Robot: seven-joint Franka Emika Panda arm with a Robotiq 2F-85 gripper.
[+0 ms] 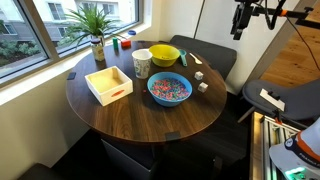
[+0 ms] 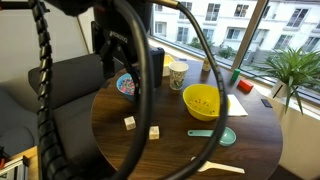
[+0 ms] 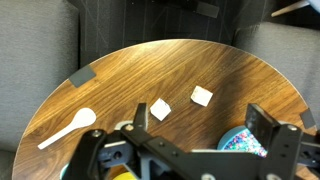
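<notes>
High over the table's right side in exterior view 1, my gripper (image 1: 240, 24) hangs clear of everything. Its two fingers stand wide apart in the wrist view, so the gripper is open with nothing between them. Below lie two small white blocks (image 3: 160, 109) on the wood, near the table edge. A blue bowl (image 1: 170, 89) filled with small colourful pieces stands left of them in exterior view 1. The yellow bowl (image 2: 203, 102) is farther toward the window, partly hidden by the gripper in the wrist view.
On the round table (image 1: 140, 122) are a cream box (image 1: 108, 84), a patterned cup (image 1: 142, 64), a teal spoon (image 2: 215, 134) and a white spoon (image 2: 218, 166). A potted plant (image 1: 94, 24) stands by the window. The table's front is bare in exterior view 1.
</notes>
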